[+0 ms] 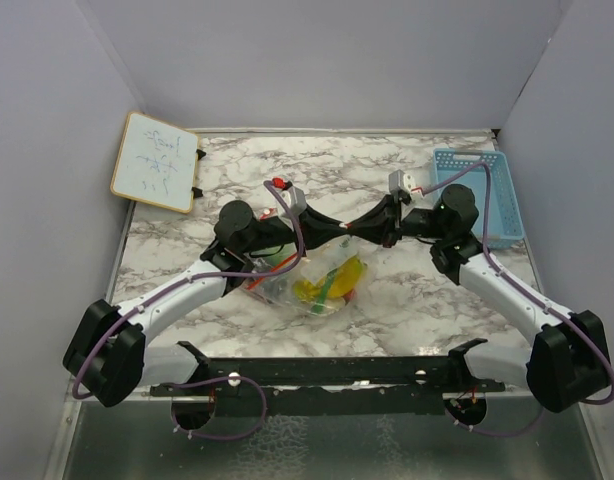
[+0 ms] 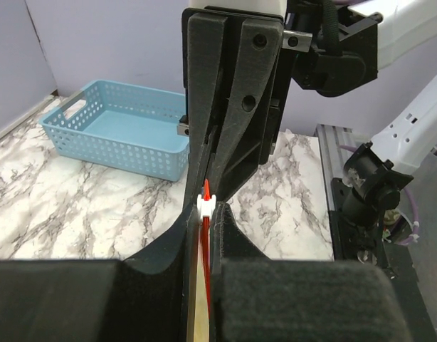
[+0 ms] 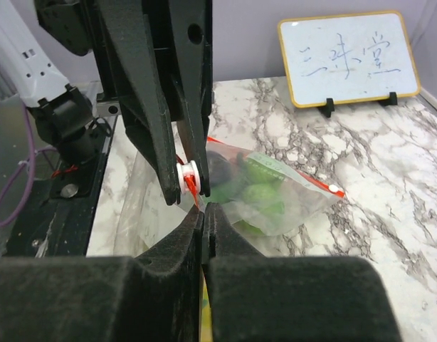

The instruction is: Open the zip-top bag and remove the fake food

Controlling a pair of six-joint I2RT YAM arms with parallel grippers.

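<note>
The clear zip bag (image 1: 315, 290) lies on the table's middle with yellow and green fake food (image 1: 332, 284) inside. My left gripper is shut on the bag's red-edged corner, where the white zip slider (image 3: 188, 171) sits between its fingertips. The red zip end (image 2: 206, 188) pokes out past the slider. Meeting it tip to tip from the right, my right gripper is shut right at that red end; nothing clearly shows between its fingers. Green and dark fake food (image 3: 255, 187) shows through the plastic in the right wrist view.
A blue basket (image 1: 479, 198) stands at the back right, empty. The whiteboard (image 1: 155, 162) on black stands is at the back left. Bare marble tabletop (image 1: 287, 165) lies behind the arms.
</note>
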